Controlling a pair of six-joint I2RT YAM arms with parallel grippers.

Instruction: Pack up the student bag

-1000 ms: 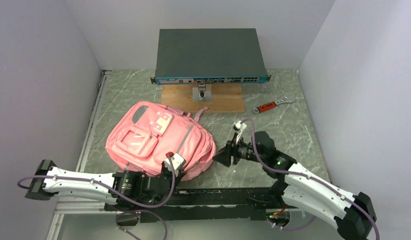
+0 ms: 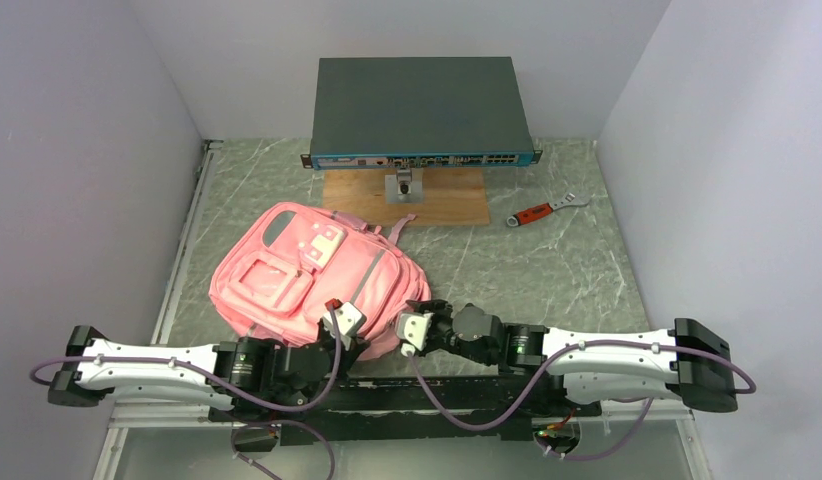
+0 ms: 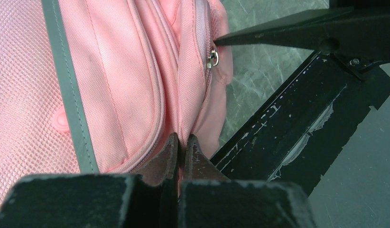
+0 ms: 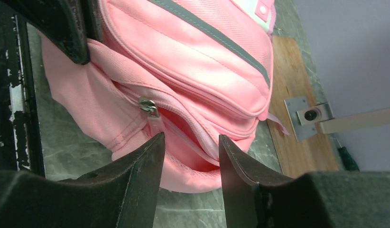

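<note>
The pink backpack [image 2: 317, 270] lies on the left side of the table, its top-side zipper partly undone. In the left wrist view my left gripper is shut on a pinched fold of the bag's fabric. A metal zipper pull [image 4: 149, 107] hangs at the gaping slit in the right wrist view, a little left of my right gripper. That gripper's fingers are apart, with the opening's pink edge [image 4: 195, 180] showing between and beyond them. From the left wrist, one dark right finger [image 3: 273, 34] points at the zipper near its pull.
A dark rack unit [image 2: 417, 105] stands at the back above a wooden board [image 2: 452, 195] with a metal bracket [image 2: 404, 187]. An orange-handled wrench [image 2: 535, 213] lies at right. The table's right half is mostly clear.
My right gripper has swung leftward and toward the front edge, from beside the bag to its near right corner. My left gripper and the bag have stayed nearly still.
</note>
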